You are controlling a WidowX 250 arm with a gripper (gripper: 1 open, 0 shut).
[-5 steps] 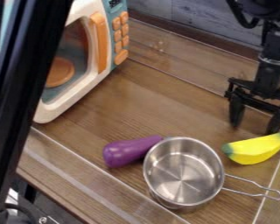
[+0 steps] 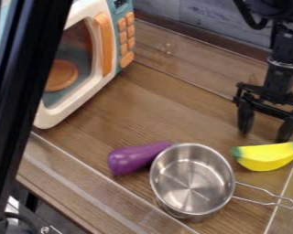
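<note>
The black robot gripper (image 2: pixel 267 111) hangs low at the right, its fingers parted with nothing visible between them, just behind a yellow banana (image 2: pixel 266 157). A steel pot (image 2: pixel 189 178) with a wire handle sits at the front, left of the banana. A purple eggplant (image 2: pixel 136 157) lies just left of the pot.
A toy microwave (image 2: pixel 113 37) with orange buttons stands at the upper left, its front showing an orange plate inside. The middle of the wooden counter (image 2: pixel 136 101) is clear. A grey wall (image 2: pixel 198 14) runs along the back, and a dark edge borders the left.
</note>
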